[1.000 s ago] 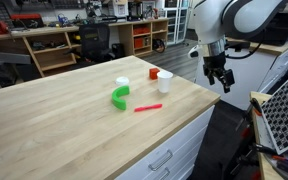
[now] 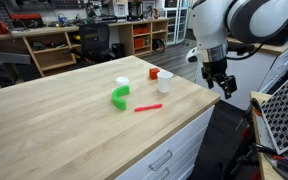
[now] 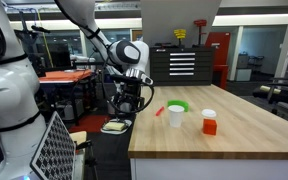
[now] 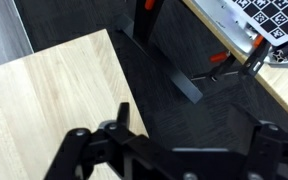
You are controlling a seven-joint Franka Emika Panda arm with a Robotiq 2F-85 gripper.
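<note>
My gripper [image 2: 224,88] hangs off the right end of the wooden table, with the tabletop objects to its left. It is open; in the wrist view nothing lies between the dark fingers, only floor and a table edge below. A green arched piece [image 2: 120,97] lies on the table, with a red stick [image 2: 148,107] closer to the front edge. A white cup [image 2: 164,86] stands near the table's right end. Behind are an orange-red block [image 2: 153,73] and a round white item [image 2: 122,80].
The table [image 2: 54,120] is bare across its left. White drawers [image 2: 164,160] sit beneath its front edge. A dark keyboard-like panel [image 2: 284,115] stands on the right. Dark floor shows between table and panel.
The upper part of my arm has shifted slightly, while the gripper stays near the same spot off the table's end. The objects on the table have not moved.
</note>
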